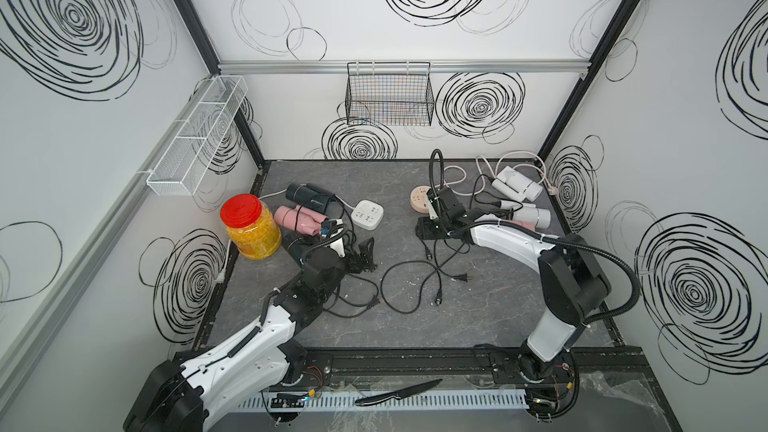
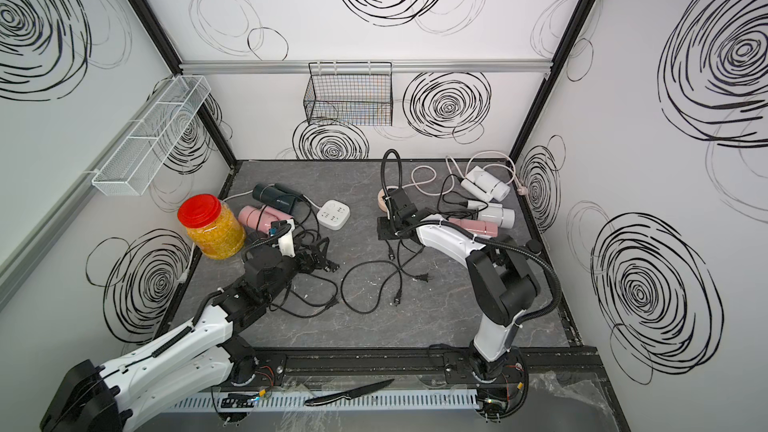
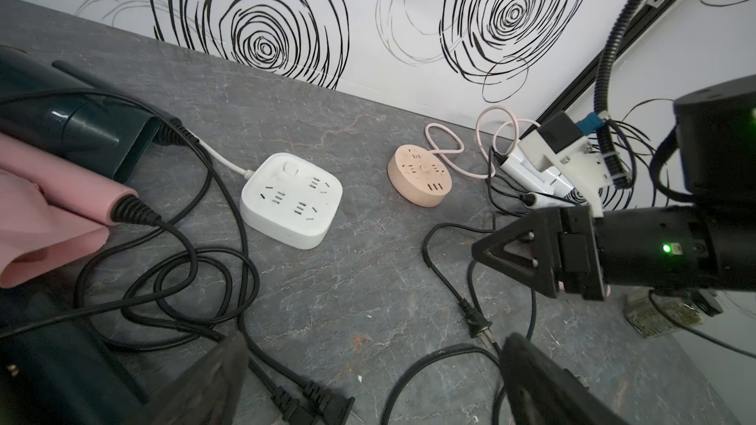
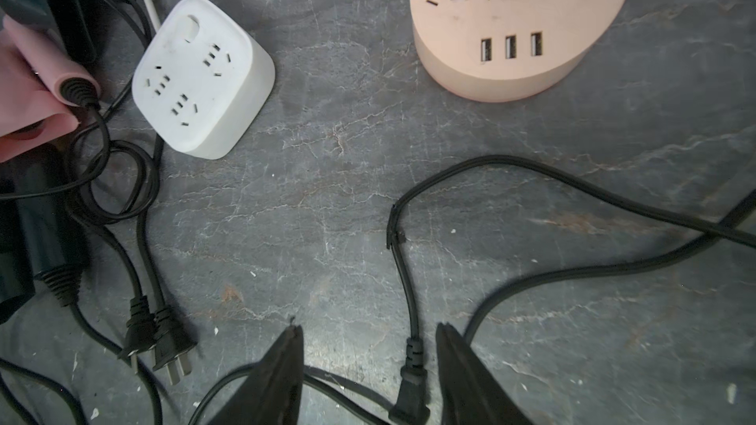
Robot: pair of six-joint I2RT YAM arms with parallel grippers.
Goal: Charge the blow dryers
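Observation:
My left gripper (image 1: 361, 256) is open above the cables beside the pink dryer (image 1: 292, 220) and dark dryers (image 1: 308, 196); two black plugs (image 3: 330, 401) lie below it. My right gripper hovers part open over a black plug (image 4: 411, 385), with nothing between its fingers. A white square power strip (image 4: 201, 74) and a pink round power strip (image 4: 519, 12) sit toward the back. White dryers (image 1: 521, 184) and another pink dryer (image 2: 476, 226) lie at the right, partly behind my arm.
A red-lidded jar (image 1: 249, 233) stands at the left. Wire baskets (image 1: 390, 96) hang on the walls. Loose cords cover the middle of the grey table (image 1: 392, 328); its front middle is fairly clear.

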